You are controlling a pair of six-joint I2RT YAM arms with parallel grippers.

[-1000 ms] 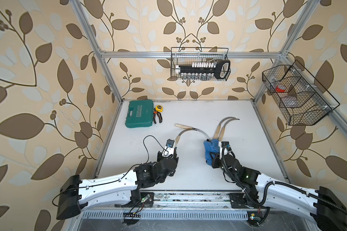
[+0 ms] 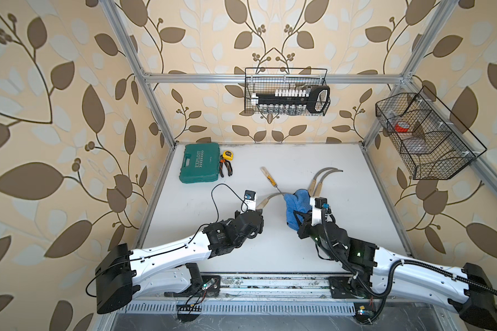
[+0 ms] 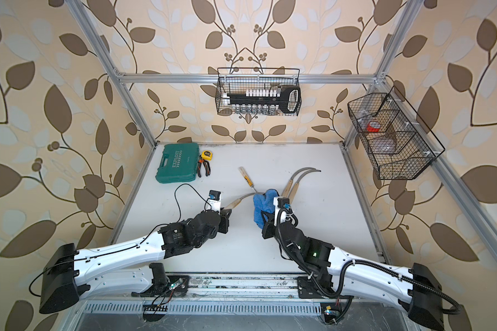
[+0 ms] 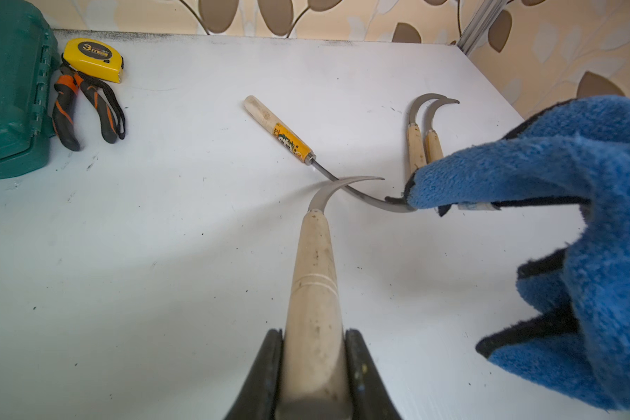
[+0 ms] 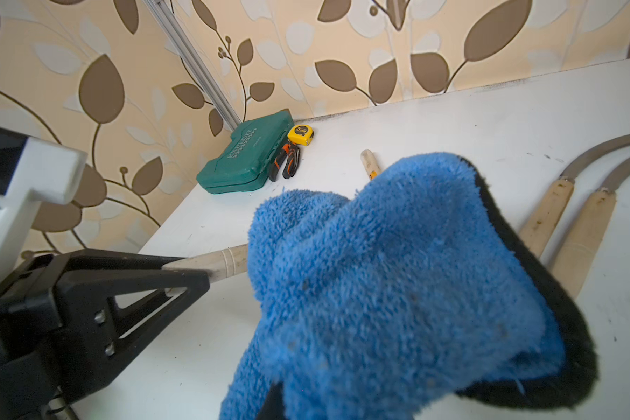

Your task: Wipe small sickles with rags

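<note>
In the left wrist view my left gripper is shut on the pale wooden handle of a sickle (image 4: 316, 259), its curved blade pointing forward and right. My right gripper (image 2: 299, 215) is shut on a blue rag (image 5: 399, 280) with dark edging, which drapes over and hides most of the fingers. On the table lies a loose sickle with a yellow-labelled handle (image 4: 285, 135); the rag covers the end of its blade in the left wrist view. The held blade's tip is near the rag in the top views; whether they touch, I cannot tell.
Two more sickles (image 5: 577, 210) lie side by side, right of the rag. A green case (image 2: 200, 162), yellow tape measure (image 2: 227, 156) and pliers (image 2: 225, 166) occupy the back left. Wire baskets (image 2: 286, 93) hang above. The table's front left and right side are clear.
My left gripper has moved slightly right and away from me with its sickle. The rag went left and up. The loose sickle has swung round and shows its yellow label.
</note>
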